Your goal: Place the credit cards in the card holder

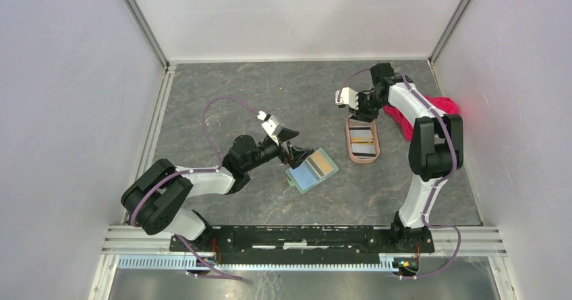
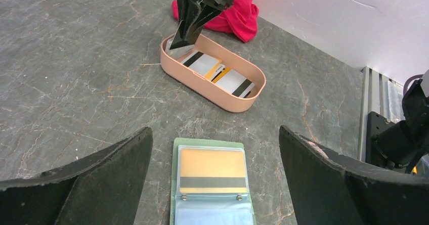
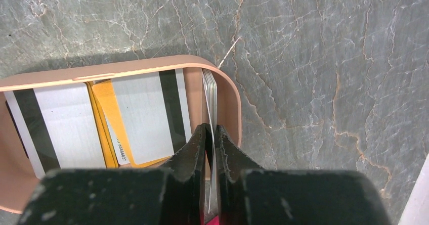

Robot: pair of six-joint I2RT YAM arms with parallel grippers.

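The peach box (image 1: 349, 153) holds white-and-black and orange cards; in the left wrist view, white cards (image 2: 236, 81) lie flat in it. At its far end, a thin stack of cards (image 3: 210, 96) stands on edge. My right gripper is shut on that stack, its tips inside the box rim. How many cards the fingers pinch is unclear. The card holder (image 1: 309, 185), a green-edged folder with clear blue sleeves, lies unfolded on the table with an orange card (image 2: 212, 163) in one sleeve. Close by it, my left gripper stands open and empty.
A red cloth (image 1: 442, 104) lies crumpled beside the right arm, near the right wall. Bare grey tabletop (image 1: 256, 84) stretches across the back and left, and a strip of it separates the holder from the box.
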